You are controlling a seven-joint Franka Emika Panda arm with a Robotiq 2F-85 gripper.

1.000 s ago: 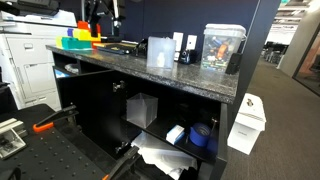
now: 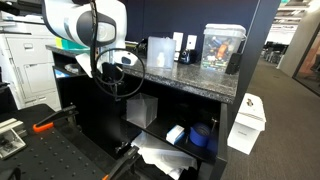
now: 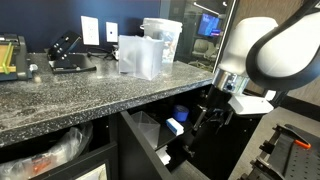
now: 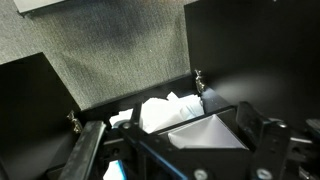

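Observation:
My gripper (image 2: 112, 88) hangs from the white arm in front of the dark cabinet, pointing down, and appears at the end of the arm (image 3: 205, 108) in exterior view 2. In the wrist view the open gripper has its dark fingers spread along the bottom, with nothing held between them. Below them show a translucent bin (image 4: 208, 132) and crumpled white material (image 4: 150, 112). Inside the cabinet stand the same clear bin (image 2: 143, 110), a small blue-and-white item (image 2: 175, 134) and a round blue object (image 2: 200, 133). The white material (image 2: 162, 153) lies low in front.
Above the cabinet runs a dark speckled countertop (image 2: 180, 76) bearing a frosted container (image 2: 160, 52) and a lidded clear bucket (image 2: 222, 48). Open black doors (image 4: 35, 115) flank the cabinet opening. White boxes (image 2: 246, 122) stand on the floor at right.
The arm has come down from above the counter's left end to in front of the cabinet, moving nearer the camera. The cabinet's contents look unmoved.

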